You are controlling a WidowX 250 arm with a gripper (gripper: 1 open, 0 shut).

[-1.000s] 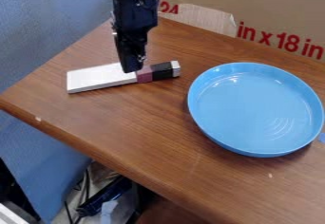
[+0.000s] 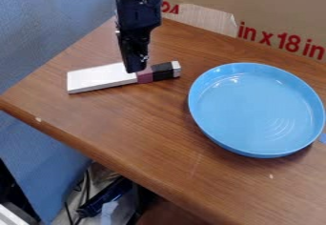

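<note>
My dark gripper [image 2: 133, 57] hangs down from the top, its tips just over a flat white bar [image 2: 95, 78] with a maroon band and a black-and-silver right end, lying on the wooden table. The tips hide part of the bar; whether they touch it or are open or shut I cannot tell. A light blue plate [image 2: 254, 110] lies to the right of the bar.
The table [image 2: 152, 143] is clear in front of the bar and plate. Its left edge drops off beside a blue surface. A cardboard box [image 2: 268, 10] with red print stands behind the table.
</note>
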